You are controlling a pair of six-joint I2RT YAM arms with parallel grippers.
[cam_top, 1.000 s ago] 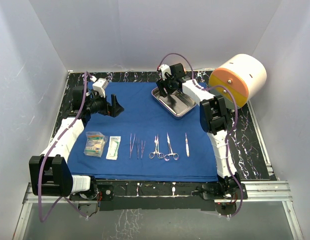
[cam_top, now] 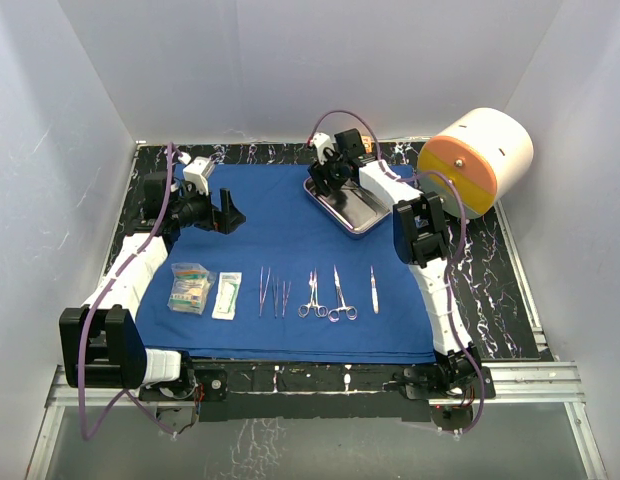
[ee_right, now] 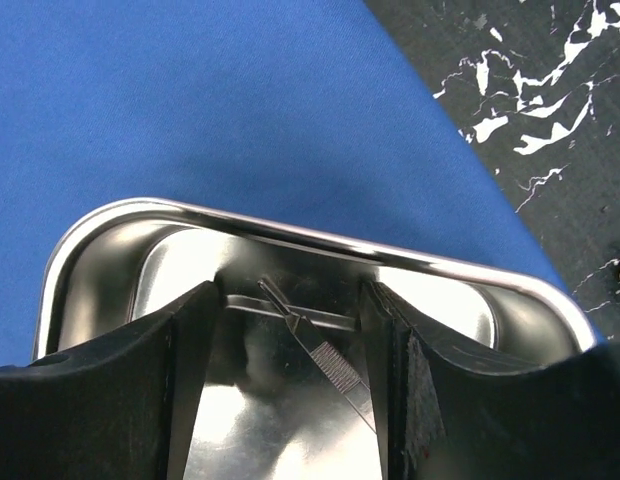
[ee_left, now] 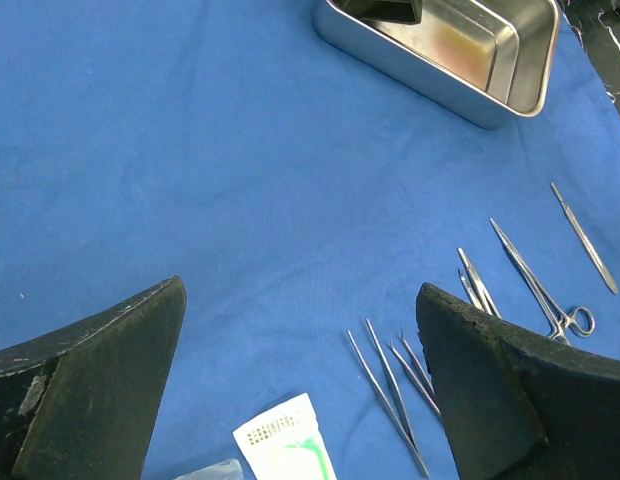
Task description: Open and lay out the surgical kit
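The metal tray (cam_top: 381, 208) lies at the upper right of the blue cloth, its lid off. In the right wrist view a slim metal instrument with a ridged grip (ee_right: 335, 365) rests inside it, its lower end hidden by a finger. My right gripper reaches into the tray, fingers apart on either side of that instrument. Along the cloth's front lie tweezers (cam_top: 262, 290), two scissor-like tools (cam_top: 312, 300) and a scalpel (cam_top: 374, 290). Left of these are a white packet (cam_top: 226, 296) and a clear bag (cam_top: 191, 288). My left gripper hovers open and empty over the cloth.
A cream-coloured drum with an orange rim (cam_top: 475, 160) stands at the back right, close to the right arm. Bare blue cloth (cam_top: 270, 230) spans the middle between the left gripper and the tray. Dark marble (cam_top: 490, 290) borders the cloth.
My right gripper has shifted slightly left over the tray. The left arm has barely moved, and the laid-out tools and packets are where they were.
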